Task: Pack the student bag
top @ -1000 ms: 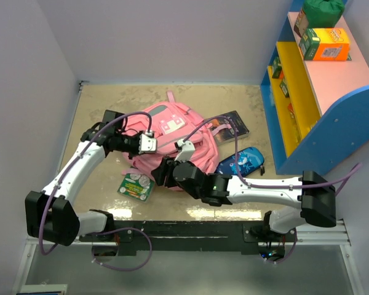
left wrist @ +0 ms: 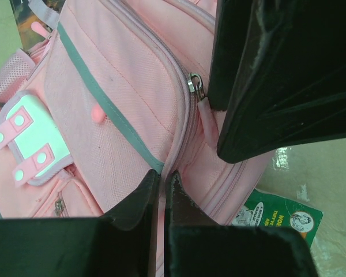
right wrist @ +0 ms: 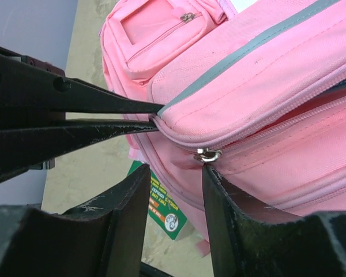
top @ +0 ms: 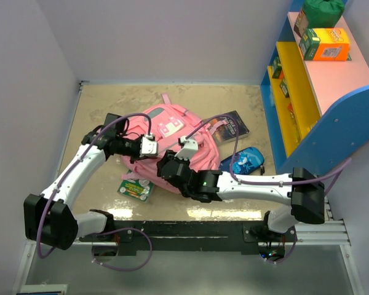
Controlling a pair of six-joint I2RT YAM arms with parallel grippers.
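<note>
The pink student bag (top: 172, 126) lies on the floor, its main zipper partly open along the front edge in the right wrist view. My left gripper is shut on the corner of the bag's pink flap, beside the grey stripe. Just beyond that corner hangs a metal zipper pull (right wrist: 207, 154) with a pink tab (left wrist: 208, 122). Around the pull, my right gripper stands open, one fingertip close below the metal; contact cannot be told. Its dark fingers (left wrist: 288, 75) also fill the upper right of the left wrist view.
A green book (top: 135, 188) lies partly under the bag's front edge. Right of the bag are a dark book (top: 234, 130) and a blue pencil case (top: 248, 161). A shelf (top: 332, 132) with boxes stands at the right.
My right arm has shifted slightly left, bringing its gripper closer to the left one. The bag's top has shifted a little to the left. The left arm has barely moved.
</note>
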